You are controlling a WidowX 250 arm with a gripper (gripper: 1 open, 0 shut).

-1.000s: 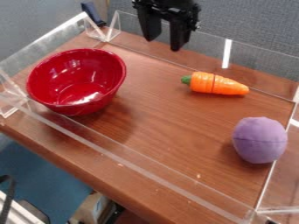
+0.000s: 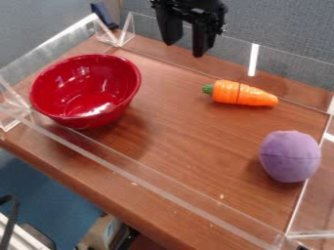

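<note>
My black gripper (image 2: 187, 35) hangs at the top centre of the camera view, above the back of the wooden table, its two fingers apart with nothing seen between them. A red bowl (image 2: 84, 93) sits on the left of the table, empty. An orange toy carrot (image 2: 241, 94) with a green tip lies at the back right, below and right of the gripper. A purple ball (image 2: 290, 155) rests at the front right.
Low clear walls (image 2: 255, 61) border the wooden table (image 2: 189, 176). The middle and front of the tabletop are otherwise bare. A grey padded backdrop stands behind; blue floor shows at lower left.
</note>
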